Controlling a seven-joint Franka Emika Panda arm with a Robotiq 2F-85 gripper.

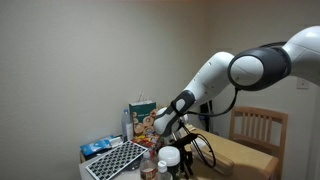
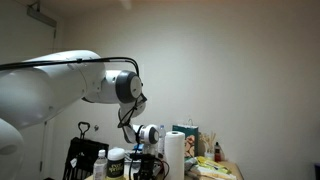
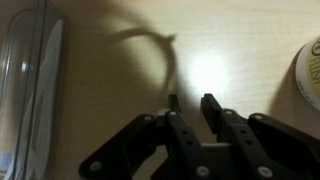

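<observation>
My gripper points down over the bare wooden tabletop (image 3: 110,95). A narrow gap shows between its dark fingertips, partly open, and only tabletop is seen through it. To the left in the wrist view lies a clear plastic container (image 3: 42,100). On the right edge a round white-topped item (image 3: 312,75) is cut off by the frame. Neither touches the fingers. From outside, the arm (image 1: 205,82) reaches down among the tabletop items, and its fingertips are hidden there.
Around the arm stand a white-lidded container (image 1: 169,156), clear bottles (image 1: 148,168), and a paper towel roll (image 2: 174,157). A perforated tray (image 1: 117,160) lies at the left. A wooden chair (image 1: 258,125) stands behind the table's right part.
</observation>
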